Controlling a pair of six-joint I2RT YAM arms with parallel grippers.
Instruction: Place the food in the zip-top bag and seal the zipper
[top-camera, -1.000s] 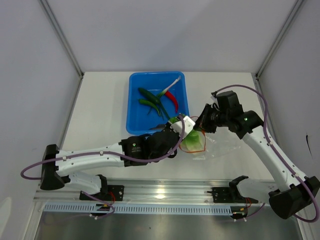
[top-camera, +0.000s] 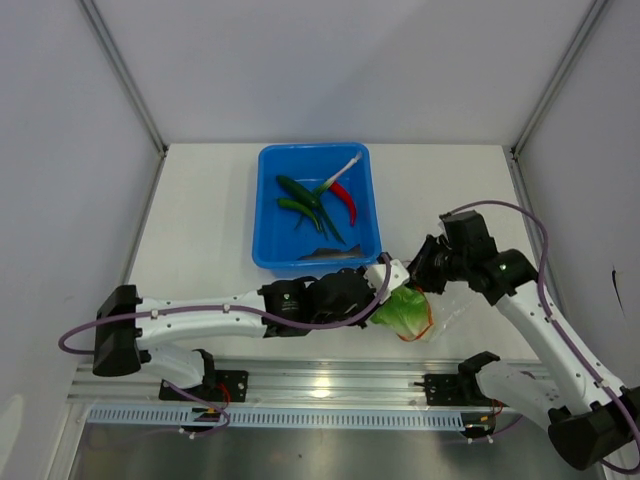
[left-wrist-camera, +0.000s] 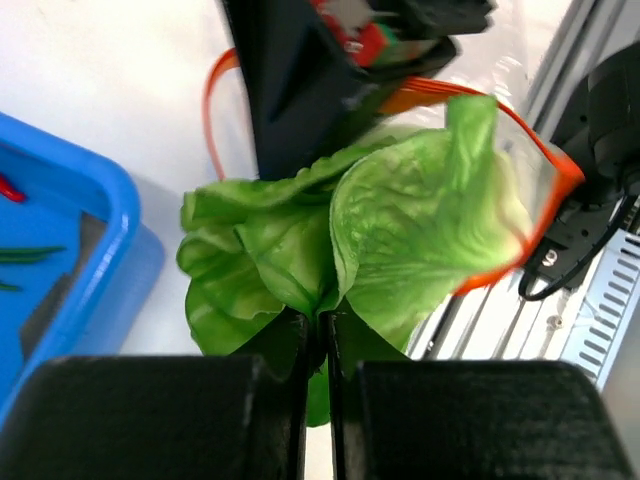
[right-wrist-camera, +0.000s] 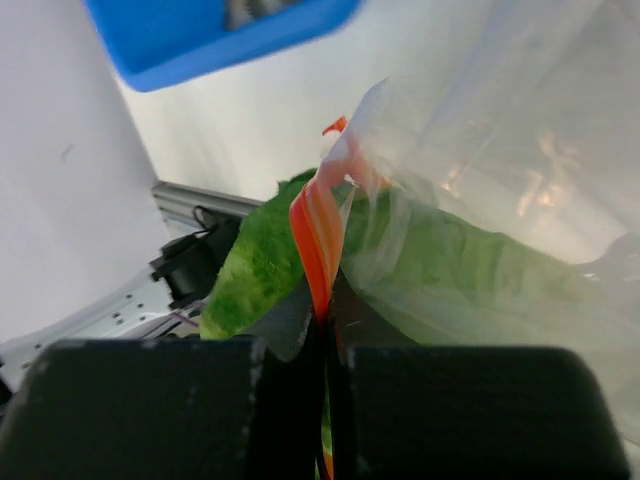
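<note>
A green lettuce leaf (left-wrist-camera: 290, 245) is pinched in my left gripper, which is shut on it. Part of that leaf lies inside the clear zip top bag (right-wrist-camera: 500, 190); the rest bulges out through the orange-edged mouth. My right gripper is shut on the orange zipper edge (right-wrist-camera: 318, 225) of the bag. From above, the lettuce (top-camera: 405, 312) hangs between both grippers, in front of the blue bin, and its right end is within the bag's orange rim. The tips of both grippers are largely hidden in the top view.
A blue bin (top-camera: 262, 215) stands at the back middle, holding a cucumber (top-camera: 296, 190), a green pepper (top-camera: 296, 208), a red pepper (top-camera: 345, 200), a spring onion (top-camera: 345, 170) and a grey fish (top-camera: 330, 254). White table (top-camera: 200, 210) is clear on the left.
Both grippers have shifted right and toward the front edge, carrying the lettuce and bag mouth away from the bin.
</note>
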